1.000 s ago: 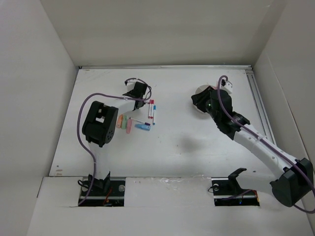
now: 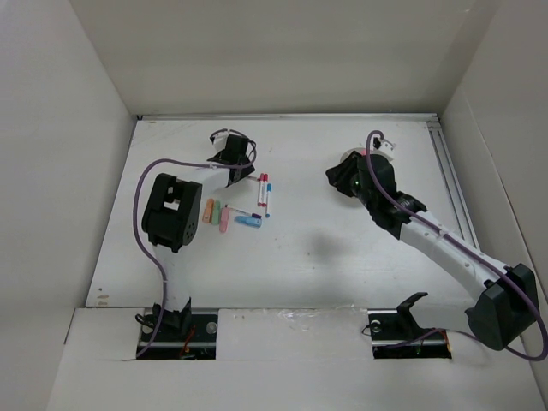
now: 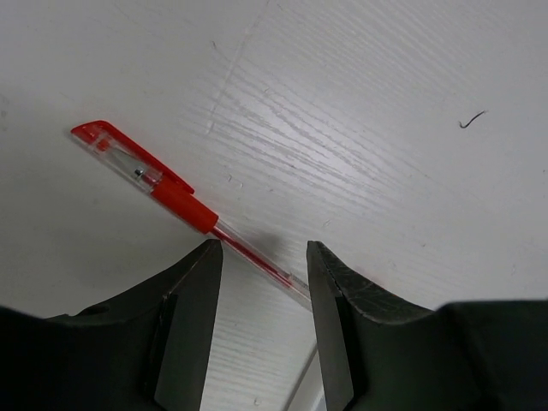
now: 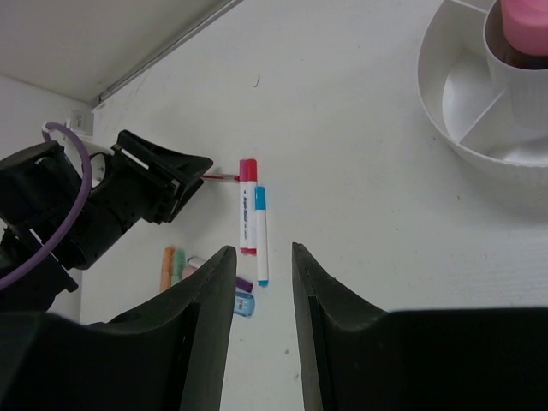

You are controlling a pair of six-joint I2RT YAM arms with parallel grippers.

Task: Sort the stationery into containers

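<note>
A red gel pen (image 3: 184,201) lies diagonally under my left gripper, whose fingers are part open on either side of its barrel, low over the table. Beside it lie red and blue markers (image 2: 262,190) (image 2: 268,199), a purple-capped marker (image 2: 244,211), a blue highlighter (image 2: 247,221), and orange, green and pink highlighters (image 2: 207,211) (image 2: 216,213) (image 2: 224,220). My right gripper hangs near the containers at the right, fingers apart and empty. A white round divided container (image 4: 458,128) holds a white cup (image 4: 522,94) with something pink in it.
Bare table (image 2: 308,257) fills the middle and front. Grey walls enclose the back and sides, and a metal rail (image 2: 449,180) runs along the right edge.
Over the last second my left gripper has shifted slightly left among the pens. My right gripper has moved a little left at the round container.
</note>
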